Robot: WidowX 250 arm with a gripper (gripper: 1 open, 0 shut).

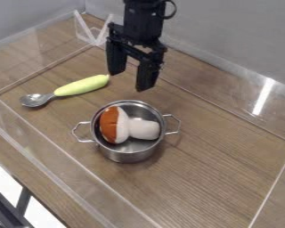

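Observation:
The black gripper [131, 69] hangs over the back middle of the wooden surface, its two fingers spread apart with nothing visible between them. Below it a steel pot [128, 153] with two side handles holds a mushroom-shaped toy with an orange-and-white cap [113, 126] and a white stem [142, 128]. A pale yellow-green elongated object [81, 85] lies left of the gripper, with a metal spoon [36, 100] at its lower-left end.
Pale walls [228, 36] bound the back and sides. A clear plastic corner piece stands at the back left. The wooden surface [223, 151] is clear on the right and in front.

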